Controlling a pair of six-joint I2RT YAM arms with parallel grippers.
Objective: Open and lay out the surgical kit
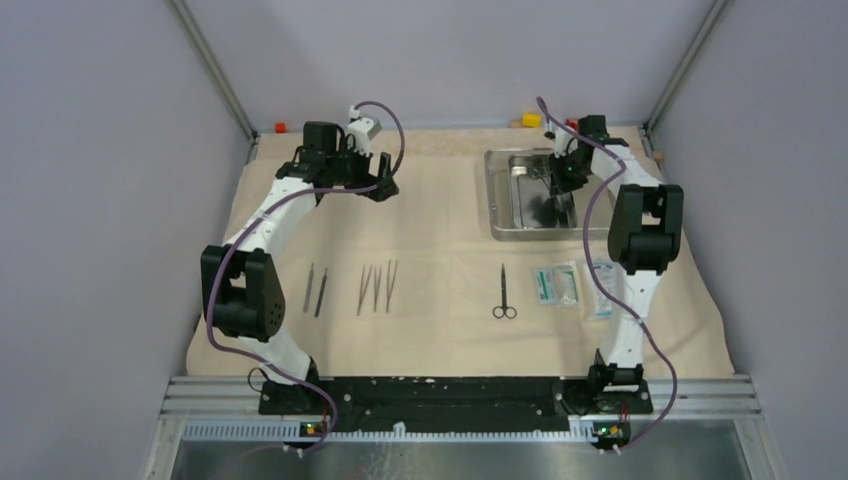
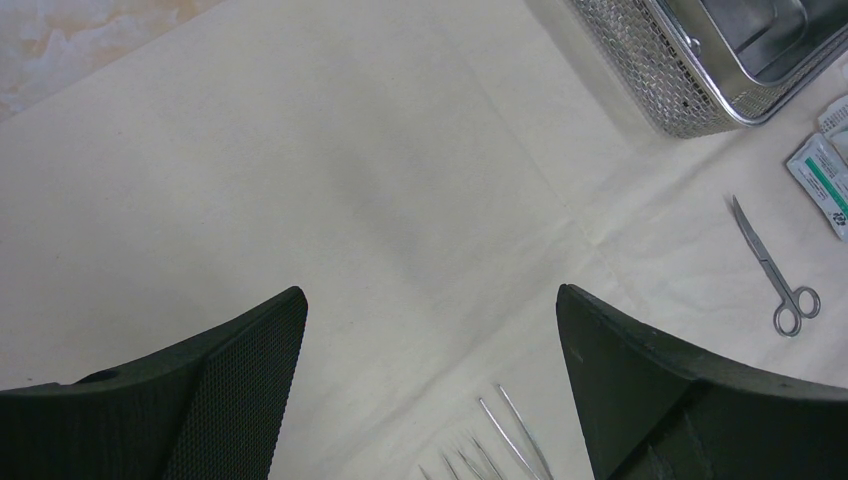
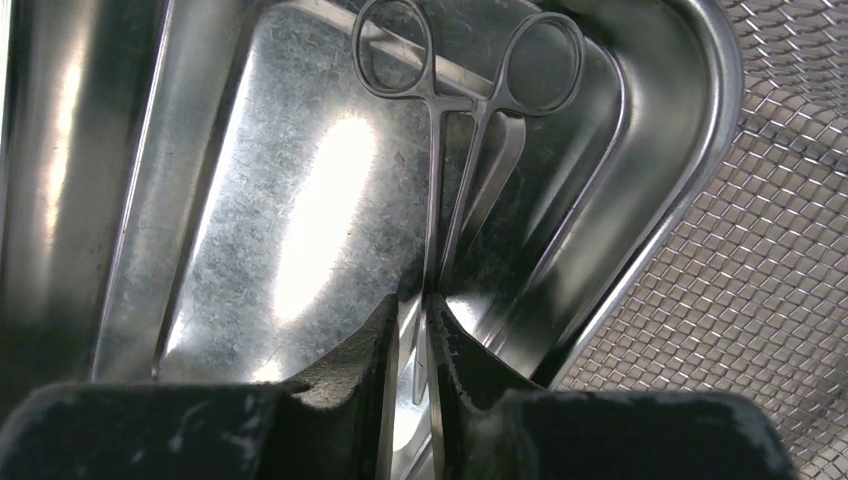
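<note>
Ring-handled forceps (image 3: 434, 190) lie over another thin metal instrument (image 3: 497, 180) in the inner metal tray (image 1: 527, 205). My right gripper is down in that tray with a narrow gap between its fingers. The forceps' shanks pass through this gap; whether both fingers press on them cannot be made out. The inner tray sits within the mesh basket (image 1: 495, 205). My left gripper (image 1: 390, 183) hovers over bare cloth at the back left, open and empty in the left wrist view. Scissors (image 1: 503, 290) rest on the cloth.
Slim knife-like tools (image 1: 320, 292) and tweezers (image 1: 377, 288) lie in a row at front left. Flat packets (image 1: 545, 286) stand in front of the basket. Bare cloth (image 1: 440, 215) fills the middle, and the basket's raised walls surround my right gripper.
</note>
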